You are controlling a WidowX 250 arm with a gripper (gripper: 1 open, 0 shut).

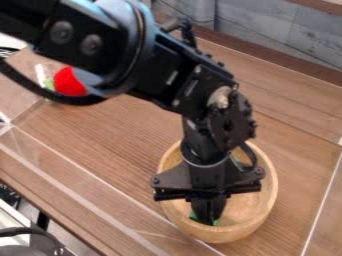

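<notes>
My black gripper (pixel 205 208) points down into a light wooden bowl (pixel 247 215) near the front right of the table. A small green item (pixel 197 217) lies in the bowl, mostly hidden by the fingertips. Whether the fingers are open or closed, or hold it, is hard to see.
A red round object (pixel 70 82) with a white-and-green item (pixel 43 78) beside it sits at the back left, partly behind the arm. The wooden table (pixel 100 145) is clear at the middle left. A grey wall runs along the back right.
</notes>
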